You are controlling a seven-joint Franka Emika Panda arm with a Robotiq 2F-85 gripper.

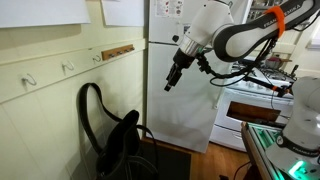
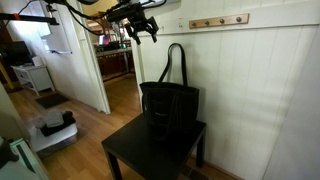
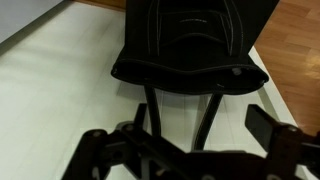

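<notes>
A black tote bag stands upright on a black table against the white panelled wall, its handles raised in a tall loop. The same bag is at the lower left of the first exterior view. In the wrist view the bag fills the top middle, and its two straps run down between my fingers without being gripped. My gripper is open. In the second exterior view the gripper hangs above and to the left of the handles, apart from them.
White hooks line the wall rail, along with a wooden peg rack. A white fridge and a stove stand behind the arm. Free air lies between my gripper and the wall.
</notes>
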